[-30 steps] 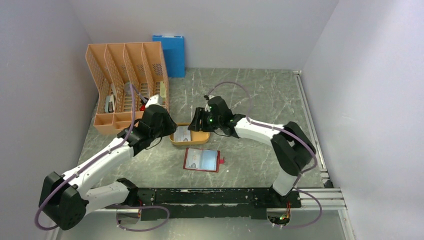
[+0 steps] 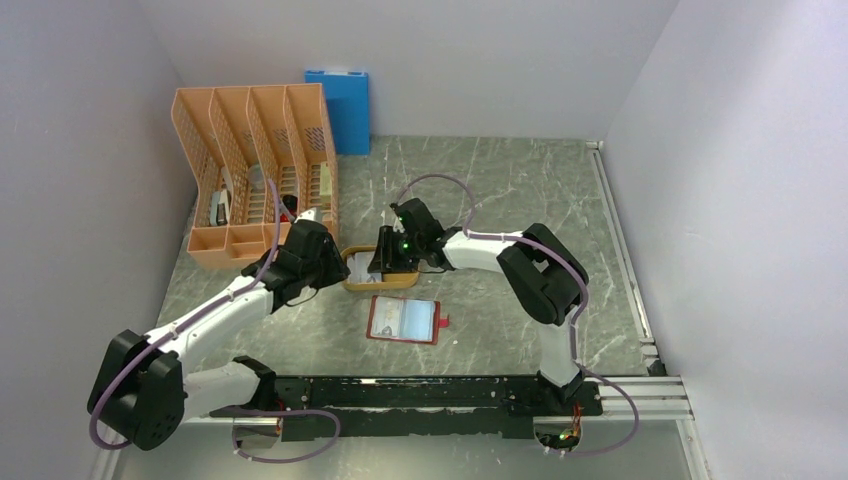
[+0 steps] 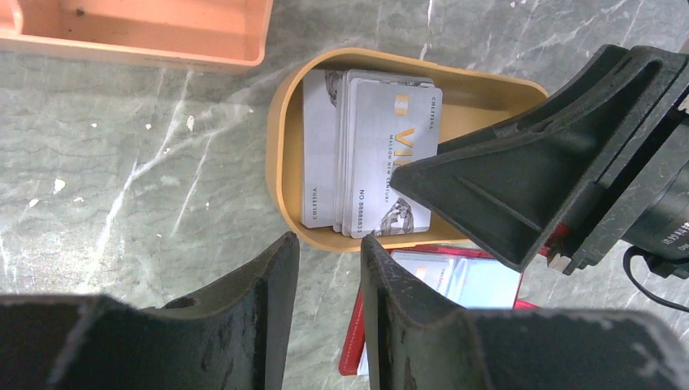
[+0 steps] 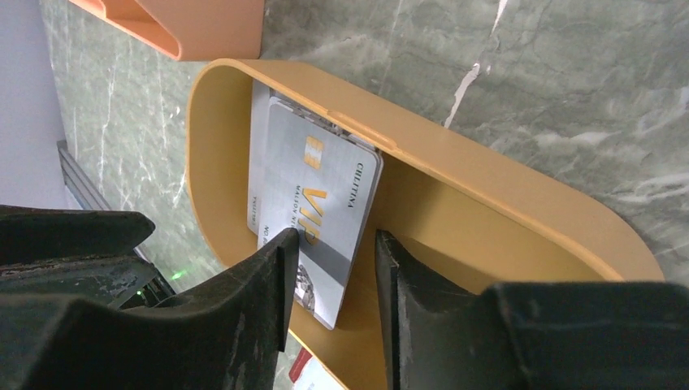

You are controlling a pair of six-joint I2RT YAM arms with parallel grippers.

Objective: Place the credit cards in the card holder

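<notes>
A stack of silver VIP cards (image 3: 382,130) lies at one end of a tan tray (image 3: 479,93). My right gripper is down inside that tray, part open, with one finger against the card stack and the other beside it over bare tray bottom. My left gripper hovers just outside the tray's near edge, its fingers apart with nothing visible between them. The red card holder (image 2: 403,318), with clear pockets, lies open in front of the tray.
A peach compartment organiser (image 2: 245,240) stands at the back left with a blue box (image 2: 340,110) behind it. The right part of the grey table (image 2: 530,190) is clear.
My right arm has moved left and down into the tray, onto the cards. My left gripper has shifted slightly toward the front of the table.
</notes>
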